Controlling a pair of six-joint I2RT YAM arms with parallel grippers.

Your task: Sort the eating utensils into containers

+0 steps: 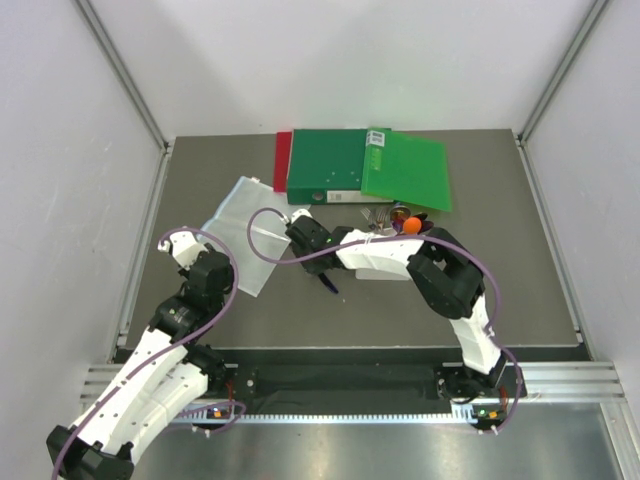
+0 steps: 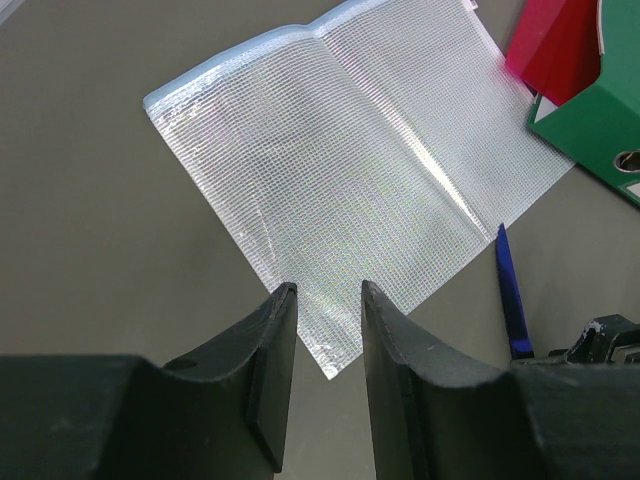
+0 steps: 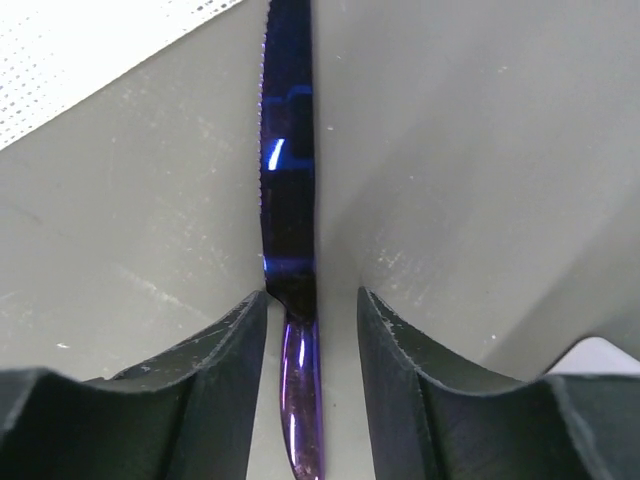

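Observation:
A dark blue-purple knife [image 3: 290, 180] lies on the grey table, its serrated blade pointing up in the right wrist view. My right gripper stands open over it; the handle runs between the fingers, closer to the left one. In the top view, only the knife's end [image 1: 328, 283] shows below that gripper. Over the left part of the table my left gripper is part open and empty. Forks and other utensils [image 1: 380, 216] stand behind the right arm with a white container [image 1: 382, 275], which the arm mostly covers.
A translucent bubble-wrap pouch [image 1: 245, 225] lies flat between the arms. Green binders [image 1: 325, 165] and a red folder [image 1: 282, 160] occupy the back. An orange round thing [image 1: 412, 226] sits by the utensils. Bare table shows at the front and far right.

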